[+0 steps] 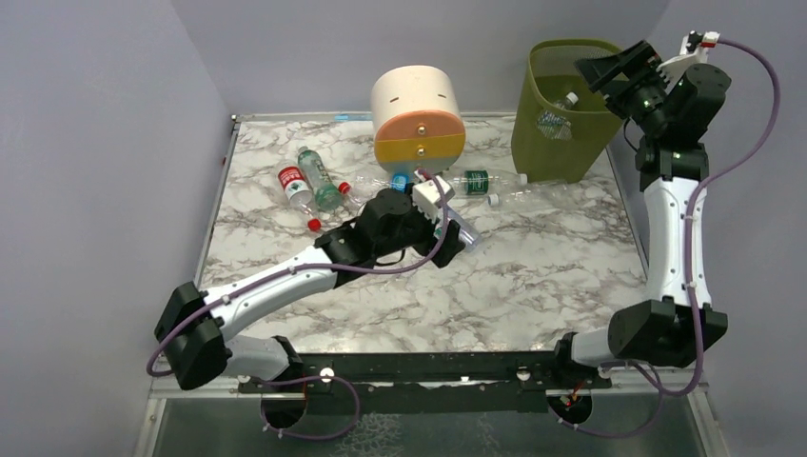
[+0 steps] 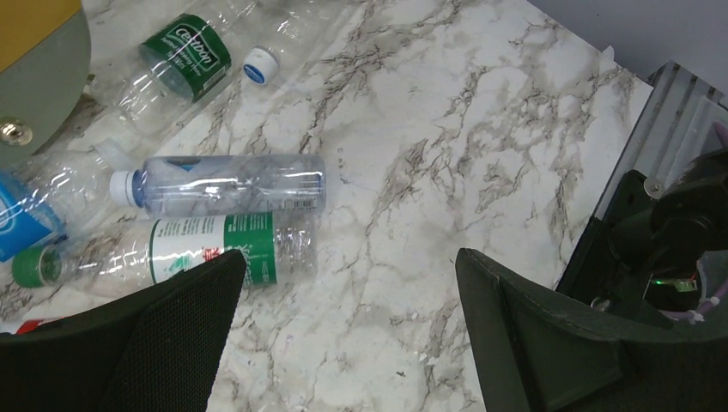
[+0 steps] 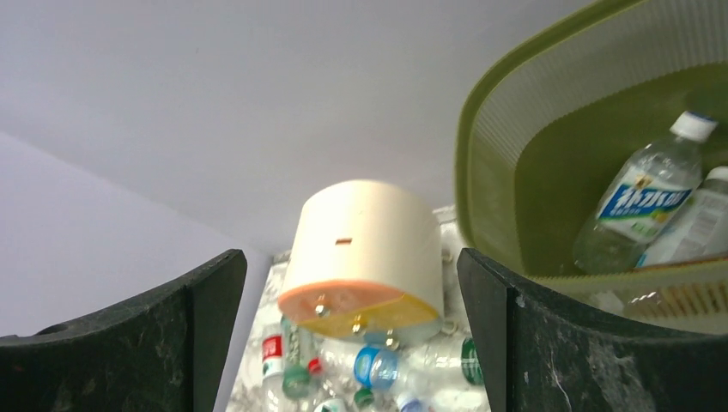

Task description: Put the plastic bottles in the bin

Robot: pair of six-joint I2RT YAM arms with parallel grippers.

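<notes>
My right gripper (image 1: 609, 71) is open above the green bin (image 1: 566, 152), nothing between its fingers; in the right wrist view a bottle (image 3: 635, 210) lies inside it beside another. My left gripper hangs open over the bottles: a green-labelled bottle (image 2: 189, 249), a clear bottle (image 2: 223, 184), a Cestbon bottle (image 2: 185, 60) and a blue-labelled one (image 2: 26, 206). At the table's left lie a red-labelled bottle (image 1: 295, 188) and a green bottle (image 1: 319, 176); another clear bottle (image 1: 528, 198) lies by the bin.
A cream drawer unit (image 1: 414, 95) stands at the back centre of the marble table (image 1: 514, 286). The front and right front of the tabletop are clear. Grey walls enclose the back and sides.
</notes>
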